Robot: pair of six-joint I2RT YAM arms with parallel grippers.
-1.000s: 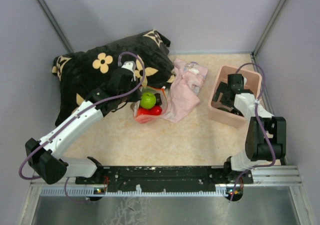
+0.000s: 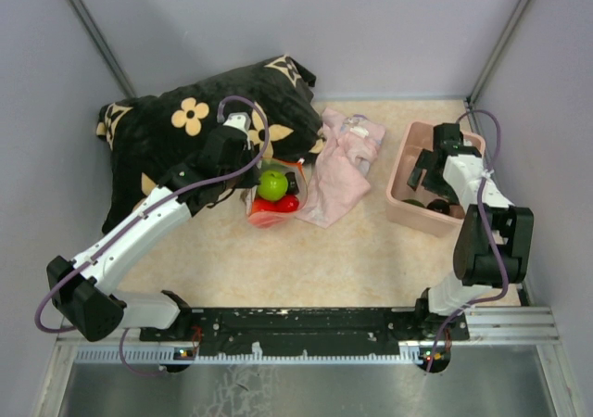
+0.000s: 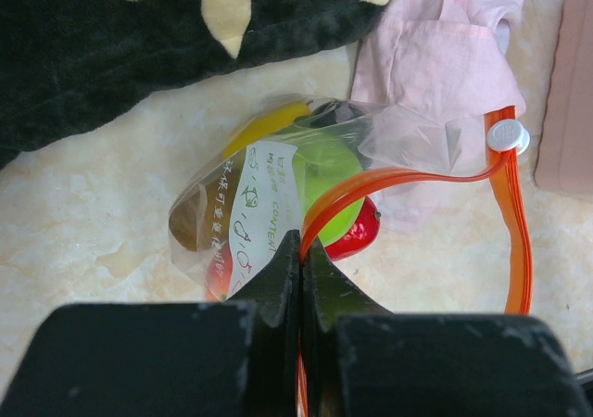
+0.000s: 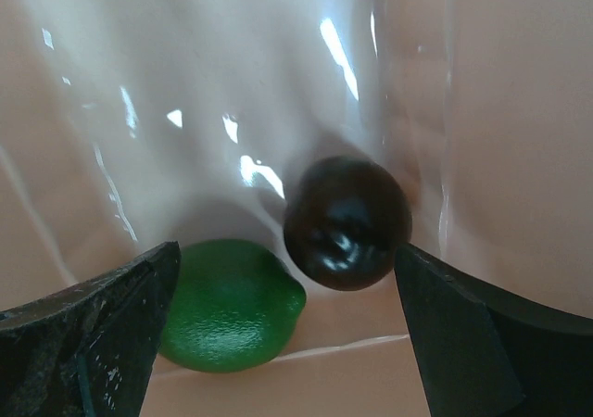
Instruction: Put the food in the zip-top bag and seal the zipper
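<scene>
The clear zip top bag [image 3: 193, 208] has an orange zipper rim [image 3: 408, 174] and a white slider [image 3: 506, 135]. Inside are a green apple [image 2: 272, 185], red pieces of food [image 2: 288, 203], a yellow one [image 3: 269, 125] and a dark one [image 2: 292, 183]. My left gripper is shut on the bag's orange rim, and the mouth gapes open to its right. Down in the pink bin, my right gripper stands open above a dark round food [image 4: 347, 222] and a green one [image 4: 232, 306]. The green piece is partly hidden by the left finger [image 4: 139, 306].
The pink bin [image 2: 422, 218] stands at the right, its walls close around the right gripper. A pink cloth [image 2: 347, 171] lies between bag and bin. Behind the bag is a black flowered cushion [image 2: 139, 148]. The front of the table [image 2: 306, 269] is clear.
Within the bin, my right gripper has shifted to the right, uncovering more of the dark round food. The left arm has kept its place at the bag; the green apple has moved very slightly.
</scene>
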